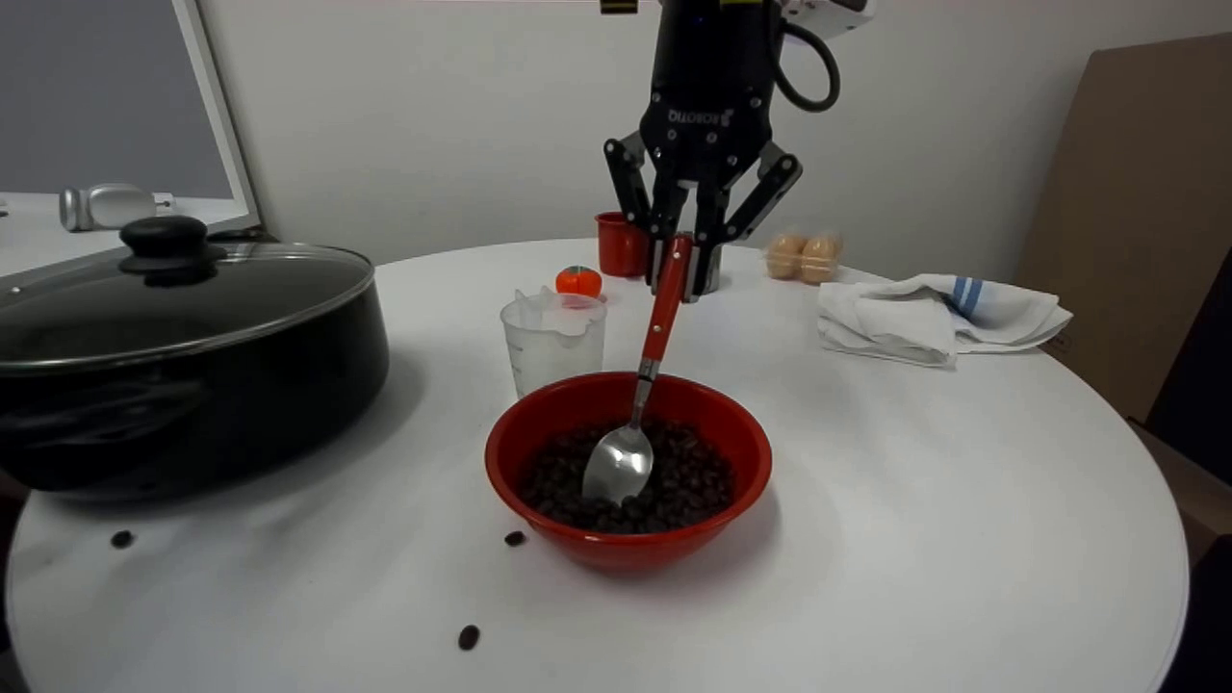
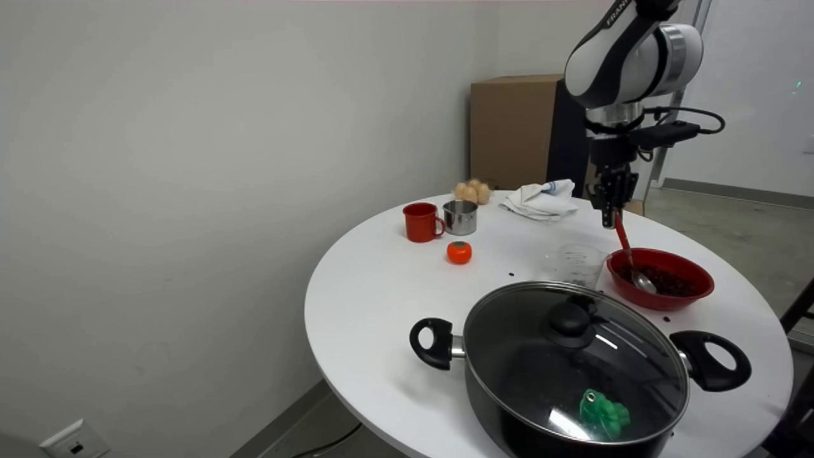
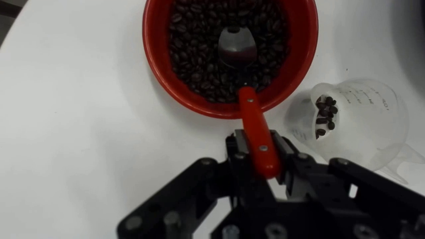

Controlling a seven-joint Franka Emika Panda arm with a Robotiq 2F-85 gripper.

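My gripper (image 1: pixel 679 271) is shut on the red handle of a metal spoon (image 1: pixel 620 464), above the far rim of a red bowl (image 1: pixel 745 462). Dark coffee beans (image 3: pixel 199 55) fill the lower part of the bowl. The spoon slants down into it, its tip touching the beans and most of its head still showing. In the wrist view the red handle (image 3: pixel 257 127) lies between my fingers and crosses over the rim. A clear measuring cup (image 3: pixel 364 123) stands close beside the bowl, with several beans visible inside it.
A large black lidded pot (image 2: pixel 496 397) stands near the bowl. Farther back are a red mug (image 2: pixel 421 222), a steel cup (image 2: pixel 461 217), an orange persimmon (image 2: pixel 459 252), eggs (image 1: pixel 805 256) and a white towel (image 1: pixel 884 318). Loose beans (image 1: pixel 469 636) dot the table. Its front right side is clear.
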